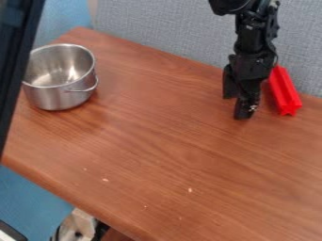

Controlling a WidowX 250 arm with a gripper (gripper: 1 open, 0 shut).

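Observation:
My black gripper (244, 102) reaches down from the top right to the wooden tabletop (157, 174), just left of a red object (283, 89) at the back right. Whether its fingers are open or shut is unclear from this view. A steel pot (59, 75) with side handles stands at the left of the table.
A grey fabric partition (157, 28) runs along the back. The middle and front of the table are clear apart from small light specks. A dark frame bar crosses the upper left corner.

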